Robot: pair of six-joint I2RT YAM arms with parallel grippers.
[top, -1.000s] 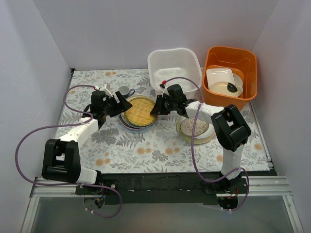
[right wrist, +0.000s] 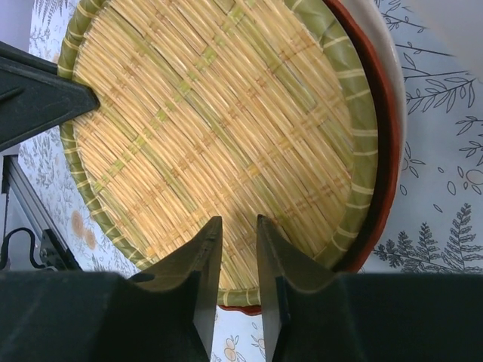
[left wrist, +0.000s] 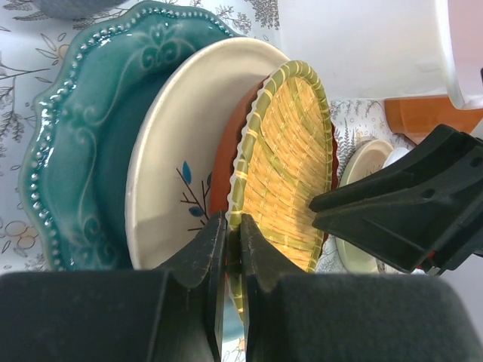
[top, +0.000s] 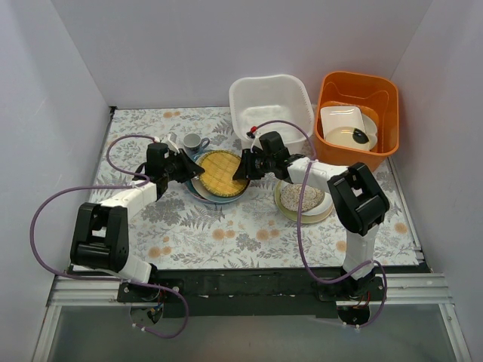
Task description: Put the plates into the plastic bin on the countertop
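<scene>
A round woven plate (top: 220, 173) with a green-banded rim lies tilted on a stack. Under it show a red-brown plate (right wrist: 387, 162), a cream plate (left wrist: 170, 143) with a blue leaf motif, and a teal beaded plate (left wrist: 83, 151). My left gripper is shut on the near rim of the woven plate. On its opposite side, my right gripper stands partly open with a gap between its fingertips, which overlap the woven face in the right wrist view; whether the rim lies between them, I cannot tell.
An empty white bin (top: 270, 83) stands behind the stack. The orange bin (top: 358, 81) at its right holds several light dishes. A grey mug (top: 194, 143) sits close behind the stack. More plates (top: 309, 216) lie at the right; the front middle is clear.
My left gripper moved in to the woven plate and closed on its rim. The woven plate has shifted slightly and lifted on the left, baring more of the plates beneath. The right arm barely moved.
</scene>
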